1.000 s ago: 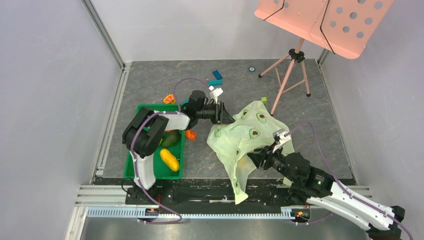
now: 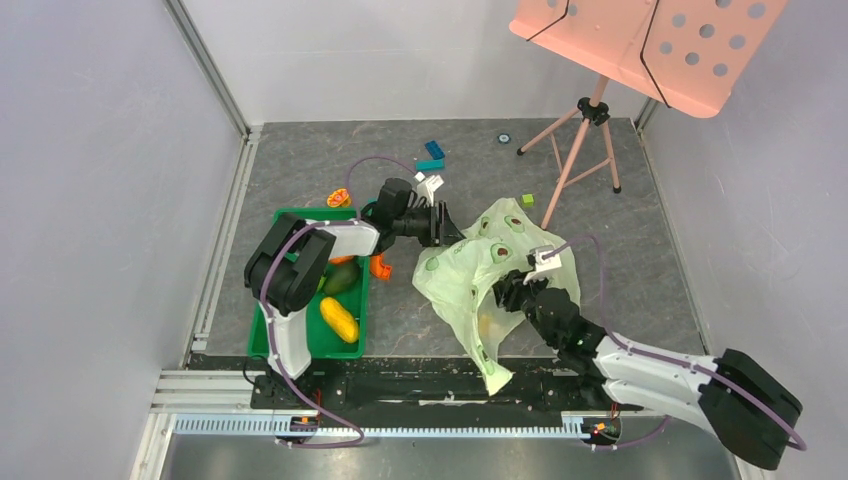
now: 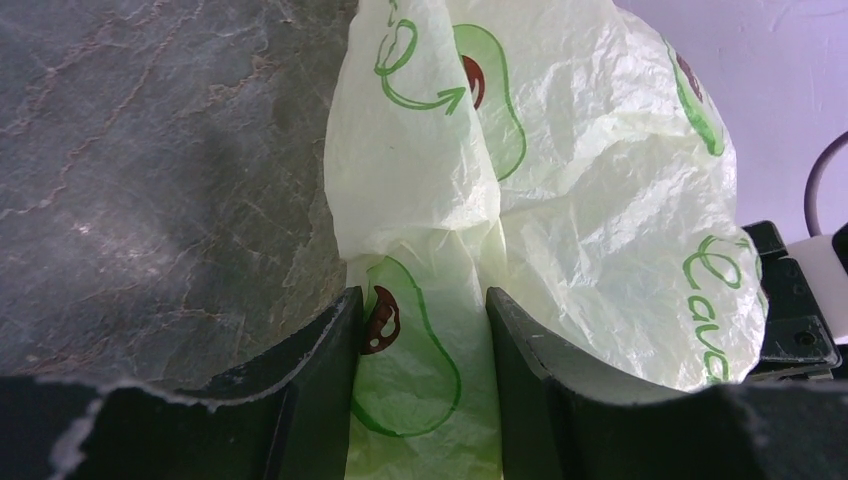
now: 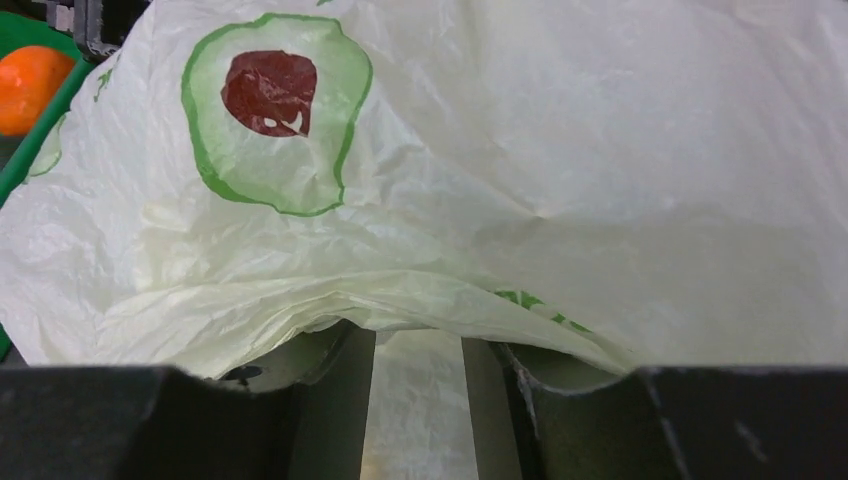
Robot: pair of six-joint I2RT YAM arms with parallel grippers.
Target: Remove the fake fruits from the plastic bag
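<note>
A pale green plastic bag (image 2: pixel 457 277) printed with avocados hangs over the right half of the table, its lower end drooping past the front edge. My left gripper is shut on the bag's upper left part, the film bunched between its fingers. At the bag's mouth is my right gripper, its fingers (image 4: pixel 345 390) partly apart under the bag's edge, with pale film behind the gap and no fruit visible between them. Something yellowish (image 2: pixel 487 326) shows faintly through the bag; what it is I cannot tell.
A green bin (image 2: pixel 315 345) at the left holds a yellow fruit (image 2: pixel 339 320) and a dark green one (image 2: pixel 341 277). An orange piece (image 2: pixel 380 267) lies beside the bin. Blue blocks (image 2: pixel 434 150) sit at the back, and a pink stand (image 2: pixel 580 140) stands back right.
My right gripper has shifted and turned at the bag's mouth, moving a little further back and left under its edge. The bag's lower tip has swung right. The left arm has barely moved.
</note>
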